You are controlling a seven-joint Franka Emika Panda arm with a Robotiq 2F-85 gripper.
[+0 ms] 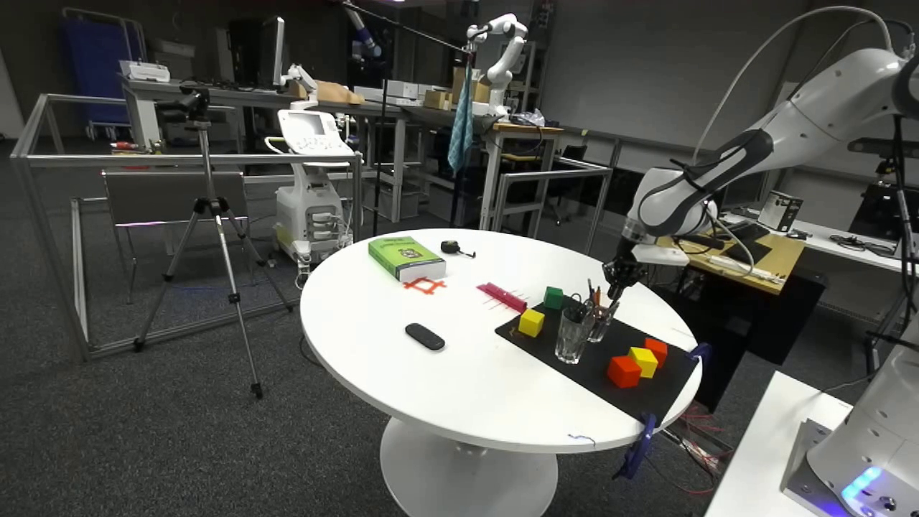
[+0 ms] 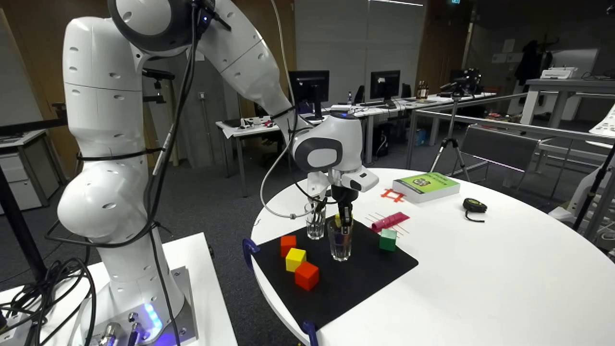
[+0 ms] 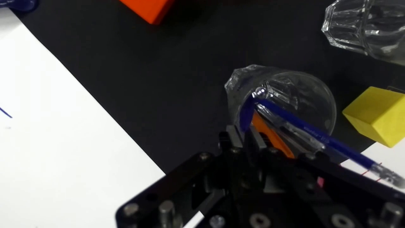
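A clear glass [image 3: 283,78] with pens in it stands on the black mat [image 3: 159,87]; in exterior view 1 it is the farther of two glasses. Inside it lean a long blue pen [image 3: 307,127], an orange item [image 3: 275,135] and a short dark-blue pen end [image 3: 246,113]. My gripper points down at the glass's rim, its fingers close together with the dark-blue end running into the narrow gap between them. Whether they press on it is not clear. In exterior view 2 the gripper [image 2: 344,222] is over the nearer glass [image 2: 340,247].
A second glass [image 1: 569,343] stands close by. On the mat are a yellow cube [image 1: 531,322], a green cube [image 1: 553,297] and a row of red cubes [image 1: 624,371] and a yellow one [image 1: 643,361]. Blue clamps [image 1: 637,449] grip the table edge. The table's left side has free room.
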